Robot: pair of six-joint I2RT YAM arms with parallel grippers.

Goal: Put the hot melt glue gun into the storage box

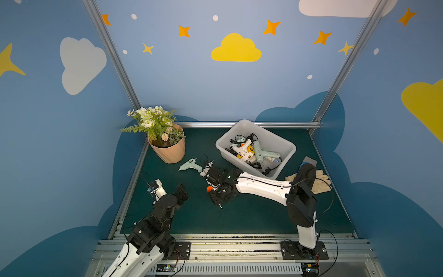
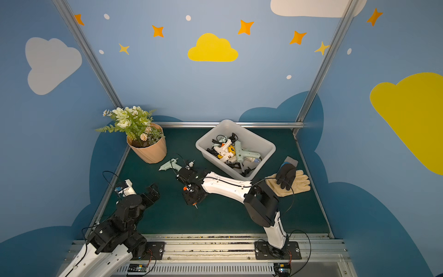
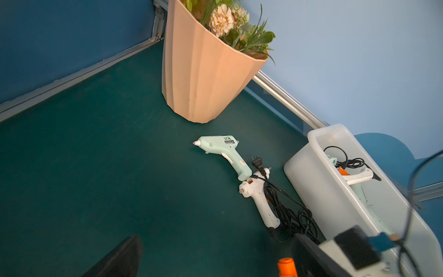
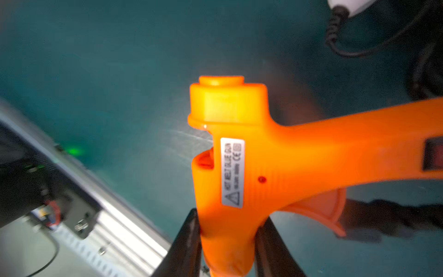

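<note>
An orange hot melt glue gun (image 4: 249, 161) fills the middle of the right wrist view, its label facing the camera. My right gripper is shut on its lower end, a finger on either side. In the top views that arm mostly covers it. My left gripper is open and empty over the table's left side. A mint glue gun (image 3: 226, 150) and a white one (image 3: 260, 198) lie touching or nearly so on the green table, left of the storage box (image 1: 282, 156). Several tools and cables lie inside that pale grey box.
The flower pot (image 1: 168, 147) stands at the back left. Gloves (image 2: 295, 182) lie at the right, beside the box. Black cable (image 3: 295, 219) is bunched between the white gun and the box. The front middle of the table (image 1: 249, 217) is clear.
</note>
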